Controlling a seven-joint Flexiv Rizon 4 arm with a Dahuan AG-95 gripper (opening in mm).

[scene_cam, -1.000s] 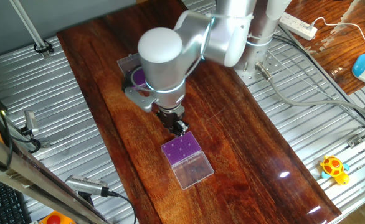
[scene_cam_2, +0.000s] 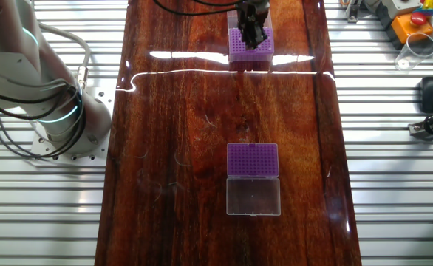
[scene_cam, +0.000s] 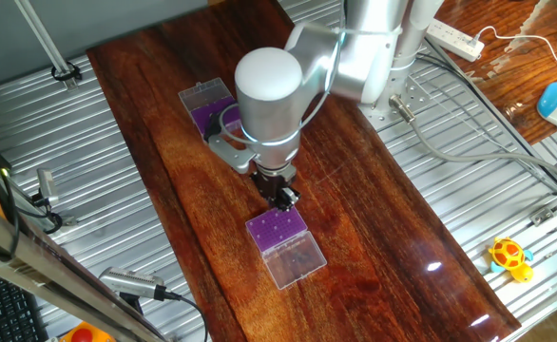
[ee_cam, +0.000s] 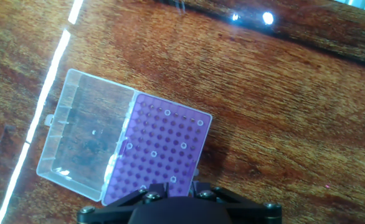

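Note:
An open hinged box with a purple rack (scene_cam: 276, 229) and a clear lid (scene_cam: 295, 260) lies on the wooden table. In the wrist view, its rack (ee_cam: 161, 142) has rows of small holes and several pale rings spread among them. My gripper (scene_cam: 284, 198) hangs close to the rack's edge, on the side away from the lid. Its dark fingertips (ee_cam: 166, 188) overlap the rack's lower edge in the wrist view. How far apart they stand, and whether anything is between them, is unclear. A second purple rack (scene_cam_2: 253, 160) with a clear lid (scene_cam_2: 253, 196) lies open elsewhere on the table.
Bare wood (scene_cam: 355, 256) surrounds the boxes. Off the table are a toy turtle (scene_cam: 509, 256), a clear cup (scene_cam_2: 414, 52) and a power strip (scene_cam: 454, 40). Slatted metal (scene_cam_2: 394, 192) flanks the tabletop.
The arm and gripper have shifted to the right in exterior view 1, with the gripper still near the same rack. More of the second box shows from behind the arm. Both boxes stay put.

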